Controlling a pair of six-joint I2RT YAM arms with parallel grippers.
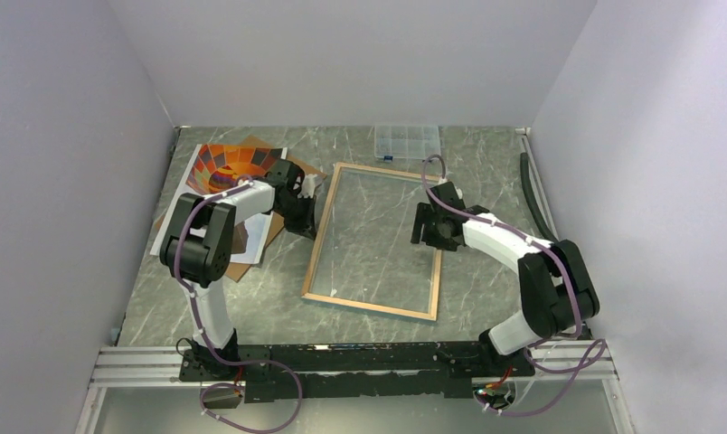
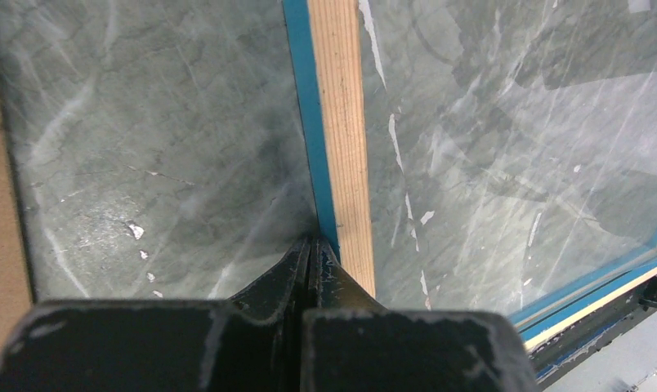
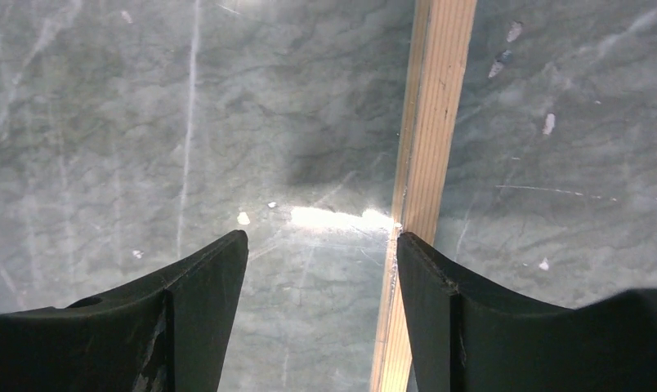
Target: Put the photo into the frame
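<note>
The wooden picture frame (image 1: 371, 306) lies on the grey table with its opening clear; table surface shows through it. The photo, a colourful balloon print (image 1: 226, 165), lies at the left, partly hidden by my left arm. Beside the frame's left rail (image 2: 341, 122), my left gripper is shut, its tips close against the blue outer side; nothing shows between them. My right gripper is part open at the right rail (image 3: 431, 139). Its right fingertip overlaps the rail in view; the other is over the frame's interior. Nothing is held there.
Under the photo is a brown board (image 1: 274, 237), also partly covered by the left arm. A clear compartment box (image 1: 407, 142) stands behind the frame. Free table lies in front of the frame and to its right.
</note>
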